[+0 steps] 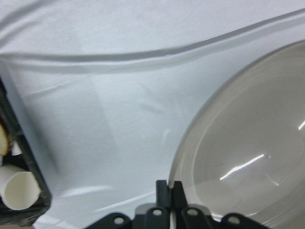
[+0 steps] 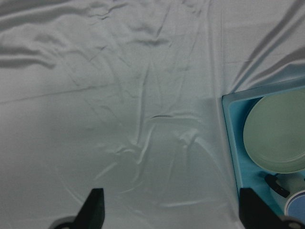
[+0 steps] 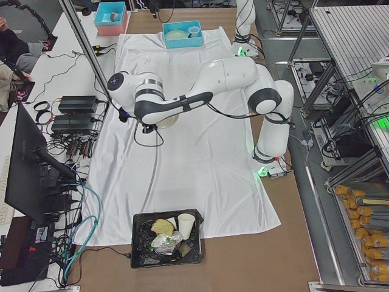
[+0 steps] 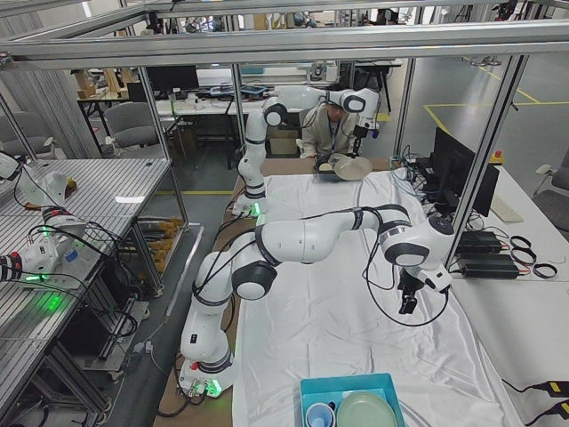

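Note:
My left gripper is shut on the rim of a large cream plate (image 1: 238, 133), which hangs above the white cloth (image 1: 95, 105); in the camera left view the arm mostly hides it. A black tray (image 3: 138, 240) holds a white cup (image 3: 186, 224), a yellowish item (image 3: 163, 226) and crumpled foil (image 3: 164, 242). My right gripper stands open over bare cloth, beside a blue bin (image 2: 229, 133) with a green plate (image 2: 275, 129) and a mug (image 2: 290, 191).
A monitor (image 3: 27, 170), cables and black boxes (image 3: 71, 125) line the left desk. A person (image 4: 331, 133) sits at the far end. The middle of the cloth is clear.

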